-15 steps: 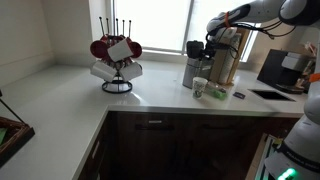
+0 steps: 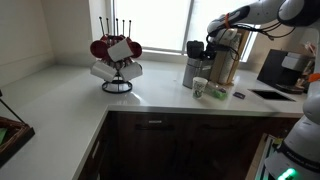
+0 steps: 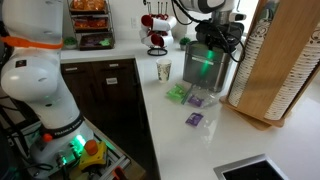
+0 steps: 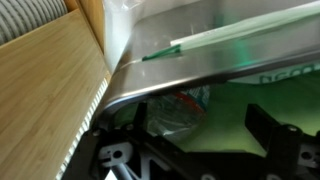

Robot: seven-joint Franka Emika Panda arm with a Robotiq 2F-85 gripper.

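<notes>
My gripper (image 3: pixel 222 42) is over the top of a dark metal bin (image 3: pixel 204 72) at the back of the counter, beside a wood-sided block. Its fingers stand apart in the wrist view, with the gripper close to the bin's shiny rim (image 4: pixel 220 68). Below and between the fingers lies a clear crinkled wrapper (image 4: pixel 175 113) with a reddish patch, against a green surface. A white strip with a green end (image 4: pixel 235 32) runs alongside the rim. How deep the fingertips reach is hidden in the exterior views.
A paper cup (image 3: pixel 164 71) stands left of the bin. Green packets (image 3: pixel 178 94) and a purple packet (image 3: pixel 194 119) lie on the counter in front. The wooden block (image 3: pixel 268 65) is close on the right. A mug rack (image 2: pixel 117 62) stands farther left.
</notes>
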